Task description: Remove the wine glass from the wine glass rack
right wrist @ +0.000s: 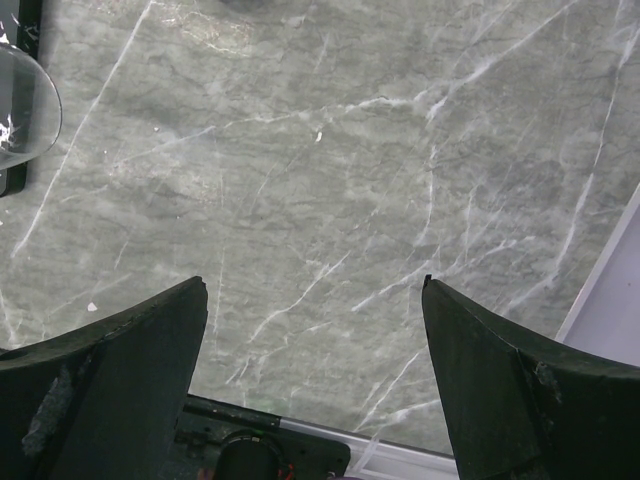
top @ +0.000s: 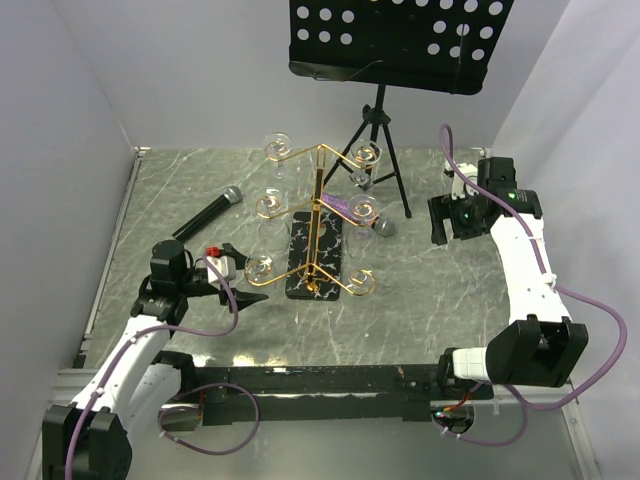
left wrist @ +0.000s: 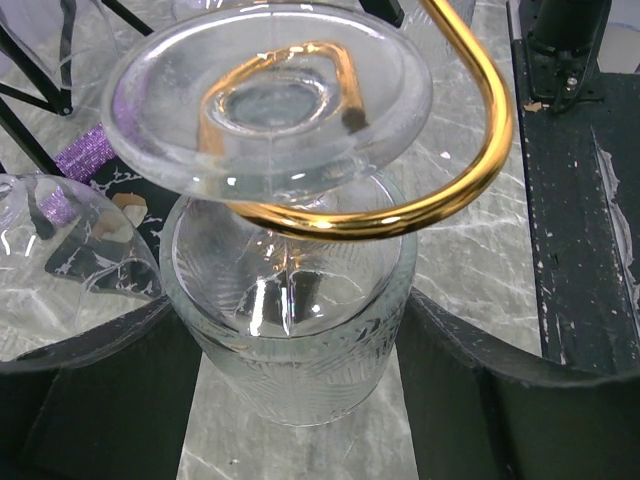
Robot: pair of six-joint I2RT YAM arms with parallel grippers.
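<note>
Upside down, the clear wine glass [left wrist: 290, 370] hangs by its foot from a curled gold hook [left wrist: 490, 150] of the wine glass rack [top: 316, 215]. My left gripper is shut on its bowl, with a black finger pressed to either side. In the top view the same glass's foot [top: 259, 267] is at the rack's front left arm, and the hook still runs beneath the foot. My right gripper stands open and empty above bare table at the right.
Other clear glasses [top: 365, 208] hang from the rack's remaining arms, close by. A black microphone [top: 208, 213] lies at the left, a purple one [top: 383, 227] behind the rack. A music stand [top: 376, 118] rises at the back. Table front right is clear.
</note>
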